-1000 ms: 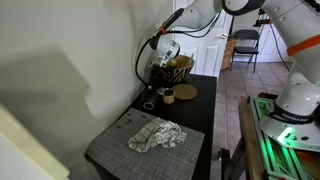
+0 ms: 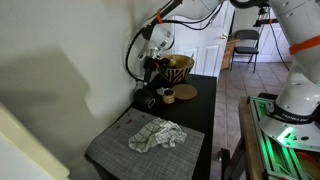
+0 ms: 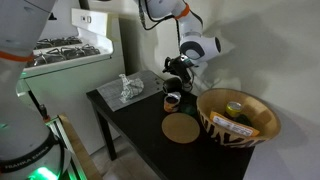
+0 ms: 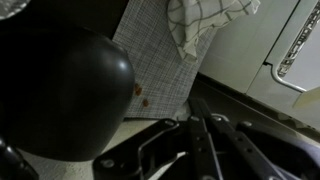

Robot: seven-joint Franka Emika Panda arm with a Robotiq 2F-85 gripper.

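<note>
My gripper [image 2: 149, 80] is low near the wall at the table's far end, pointing down over a cluster of dark items. In the second exterior view the gripper [image 3: 176, 70] is above a dark, rounded object [image 3: 176, 86], whose details are too small to make out. The wrist view has a large smooth black object [image 4: 65, 95] filling its left side, close to the camera. The gripper is shut, and nothing shows between its fingers; the fingertips themselves are hard to make out. A brown cup [image 3: 172, 101] stands beside the dark items.
A checked cloth [image 2: 158, 134] lies on the grey mat [image 2: 130, 160] at the near end. Beyond the cup are a round brown board [image 3: 181, 127] and a large basket [image 3: 260, 110] holding several items. The black table [image 3: 200, 160] has free room near the board.
Over the last second my gripper has moved up a little, close to the wall, in the first exterior view. The cloth, cup and basket have stayed in place.
</note>
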